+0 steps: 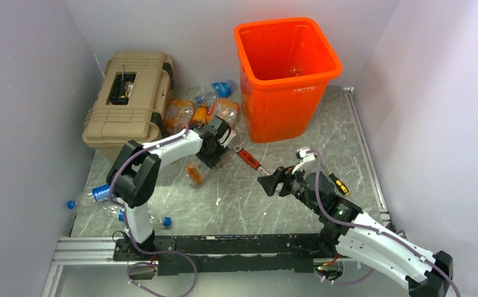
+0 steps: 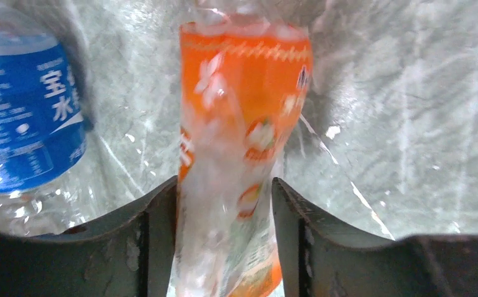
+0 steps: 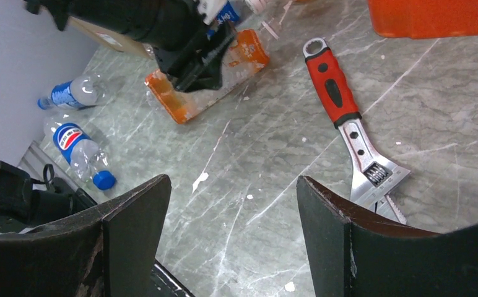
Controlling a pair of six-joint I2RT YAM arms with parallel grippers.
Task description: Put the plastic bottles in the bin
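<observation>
An orange-labelled plastic bottle (image 2: 243,93) lies on the grey worktop under my left gripper, whose fingers sit either side of its lower part, part open; whether they grip it I cannot tell. More bottles (image 1: 178,116) cluster between case and bin, and two blue-labelled ones (image 3: 69,139) lie at the left front. The orange bin (image 1: 273,111) stands at the back right with something small inside. My right gripper (image 1: 269,184) is open and empty, above the worktop.
A tan tool case (image 1: 122,114) stands at back left. An adjustable wrench (image 3: 329,86) lies in the middle, and a yellow-handled tool (image 1: 338,183) at right. The front middle of the worktop is clear.
</observation>
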